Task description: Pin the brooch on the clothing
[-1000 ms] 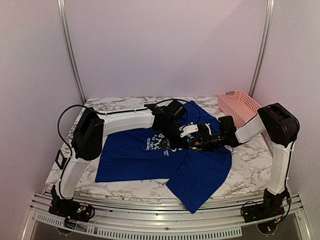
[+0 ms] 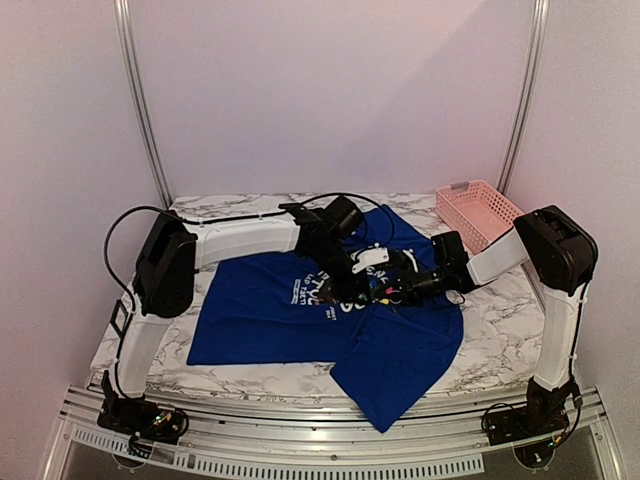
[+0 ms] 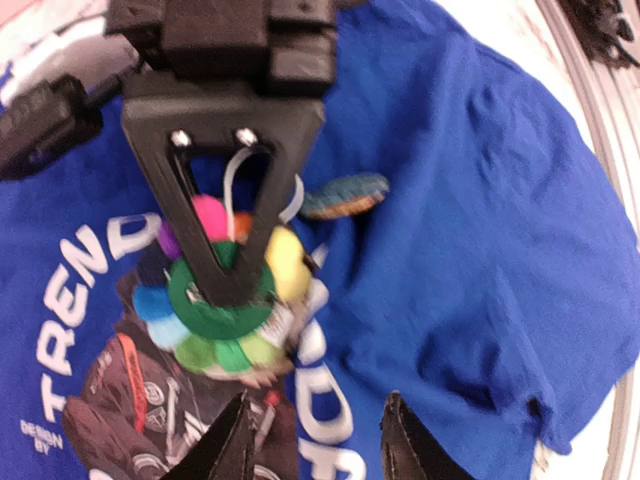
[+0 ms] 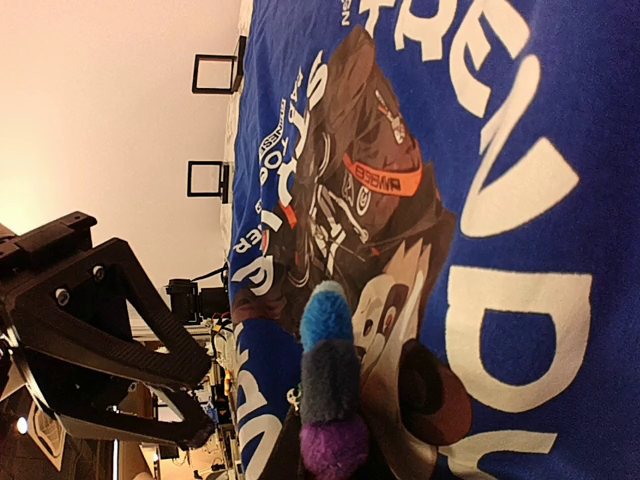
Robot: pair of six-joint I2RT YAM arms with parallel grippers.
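Note:
A blue T-shirt (image 2: 260, 330) with white lettering and a dark printed figure lies spread on the table. The brooch, a round green piece ringed with colourful plush, is held over the print by my right gripper (image 2: 410, 290), shut on it; in the right wrist view the brooch (image 4: 330, 380) shows edge-on in blue, grey and purple. My left gripper is open just short of the brooch, its fingertips over the shirt. In the right wrist view part of the left gripper shows at the left.
A pink basket (image 2: 480, 215) stands at the back right. Bare marble table shows round the shirt's edges.
My left arm has shifted slightly toward the front and left over the shirt. The right arm looks nearly unchanged.

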